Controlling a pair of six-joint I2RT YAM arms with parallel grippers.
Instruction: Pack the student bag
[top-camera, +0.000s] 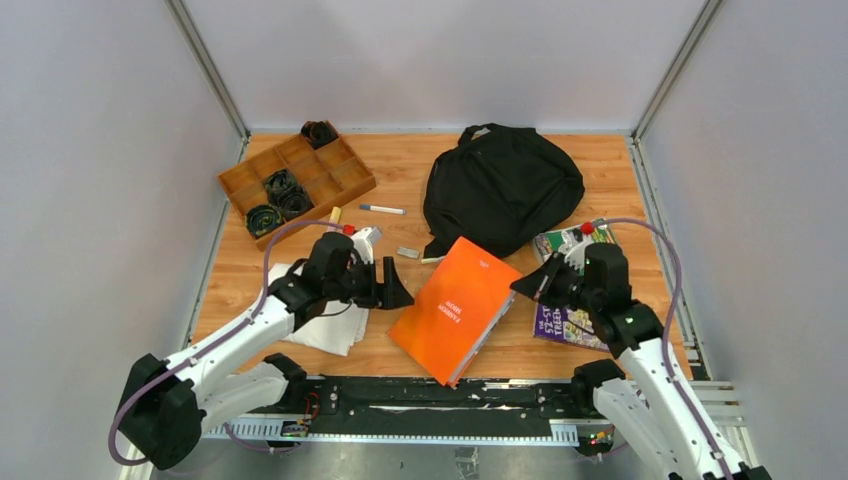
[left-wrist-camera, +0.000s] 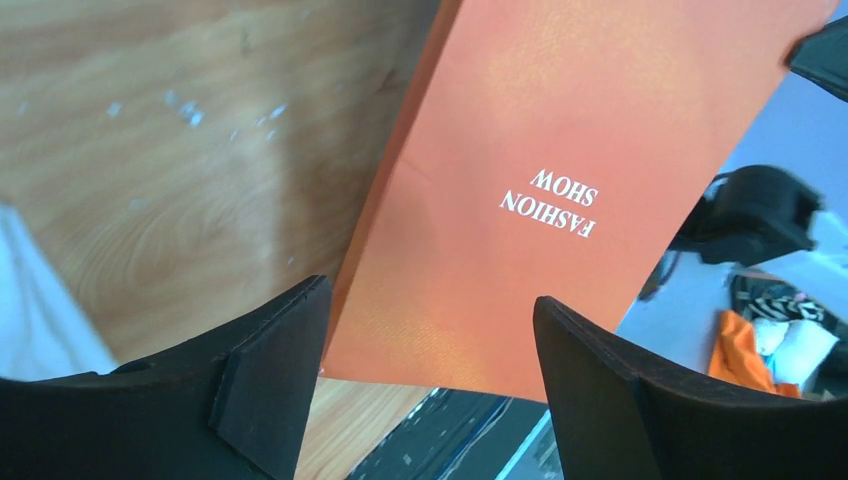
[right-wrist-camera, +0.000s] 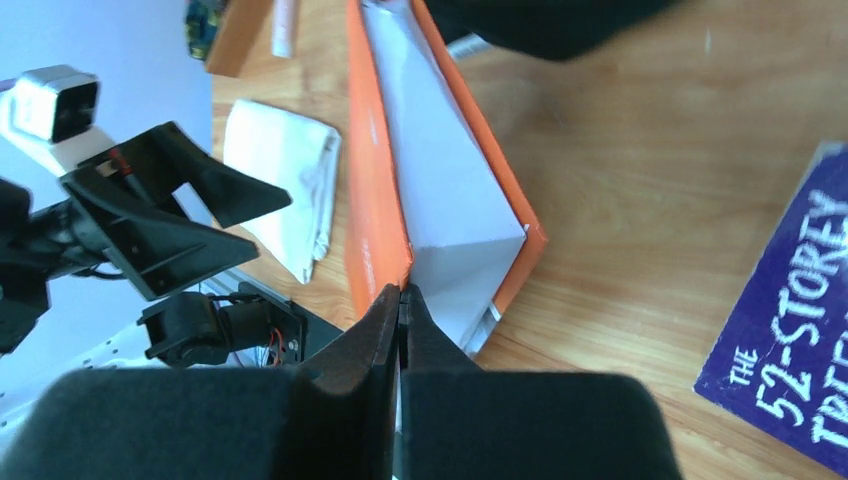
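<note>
An orange binder lettered "FASHION SHOW" is tilted up off the table in front of the bag. My right gripper is shut on its front cover near the corner, and the cover stands away from the pale pages. Beside the spine side, my left gripper is open; in the left wrist view the binder shows beyond its spread fingers, with nothing gripped. The black backpack lies at the back centre. Under the right arm are a green book and a purple book, both partly hidden.
A wooden compartment tray with dark coiled items stands at the back left. A marker and a small grey block lie between tray and bag. White cloth lies under the left arm.
</note>
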